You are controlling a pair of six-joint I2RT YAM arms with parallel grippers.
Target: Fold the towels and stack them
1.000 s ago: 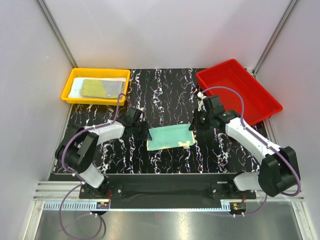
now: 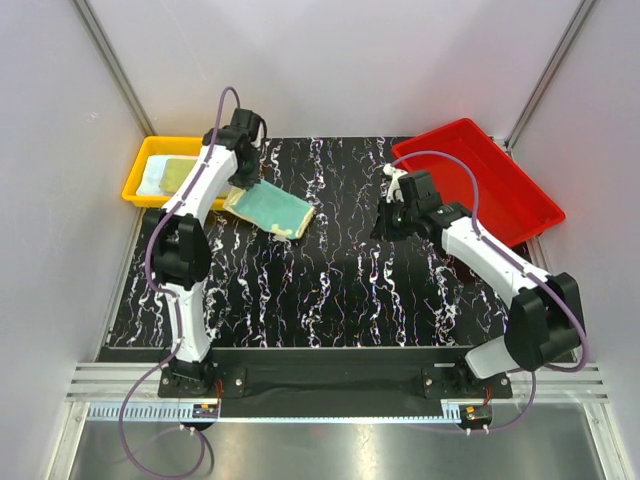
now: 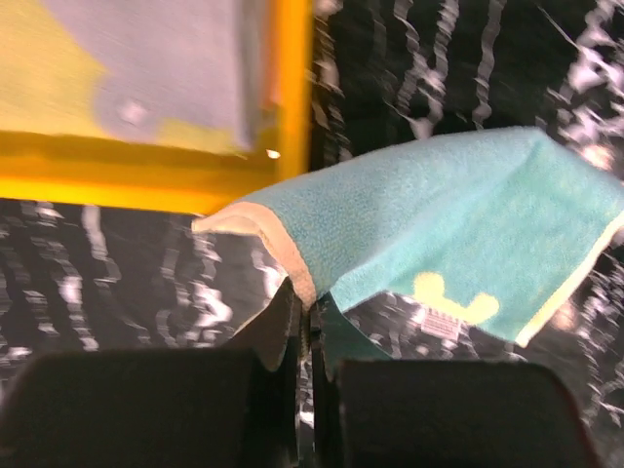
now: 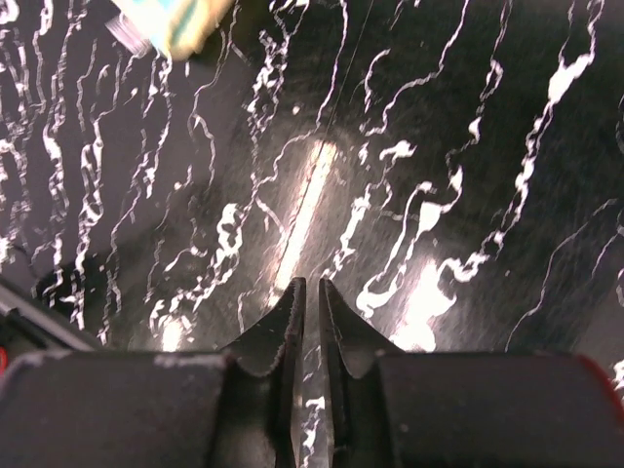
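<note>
The folded teal towel [image 2: 272, 208] with its pale edge hangs from my left gripper [image 2: 244, 184], beside the yellow bin's front right corner. In the left wrist view the fingers are shut on the edge of the towel [image 3: 390, 210], which droops away to the right over the dark table. Inside the yellow bin [image 2: 146, 200] lie a white towel [image 2: 152, 176] and a yellow-green towel [image 2: 176, 174] on top of it; my left arm hides the bin's right part. My right gripper stands slightly open over bare table, a narrow empty gap between its fingertips.
A red bin [image 2: 520, 200], empty as far as it shows, stands at the back right, just behind the right arm. The middle and front of the black, white-veined table [image 2: 335, 290] are clear.
My left gripper has carried the teal towel left and back from the table's middle toward the yellow bin, turning it. The right gripper, beside the towel's right end earlier, has shifted slightly left.
</note>
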